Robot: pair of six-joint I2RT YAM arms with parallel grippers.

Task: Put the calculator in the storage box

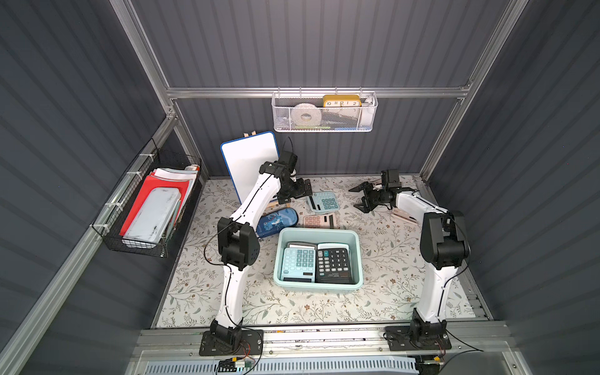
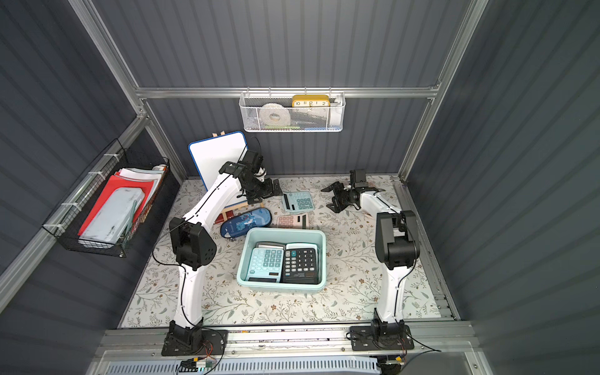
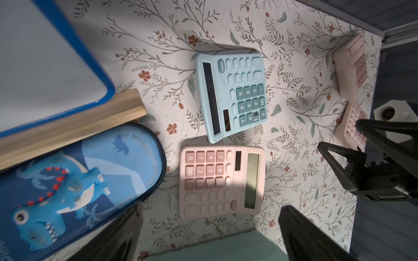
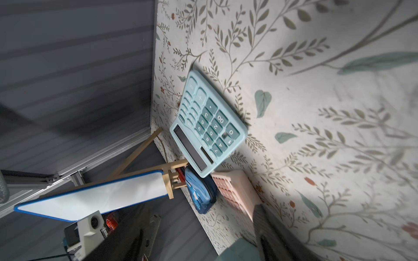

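The mint storage box [image 1: 318, 233] sits at the front centre, holding a mint and a black calculator. Behind it lie a blue calculator [image 3: 230, 95] and a pink calculator [image 3: 222, 180] on the floral mat. My left gripper [image 1: 293, 192] is open, high beside the blue calculator, looking down on both. My right gripper [image 1: 359, 197] is open, right of the blue calculator, nothing between its fingers. More pink calculators [image 3: 350, 65] lie at the back right, partly hidden by the right arm in the top views.
A whiteboard [image 1: 250, 162] on an easel and a blue pencil case [image 1: 275, 222] stand left of the calculators. A wire basket [image 1: 134, 240] hangs on the left wall, a white one [image 1: 281, 118] on the back wall. Free mat lies right of the box.
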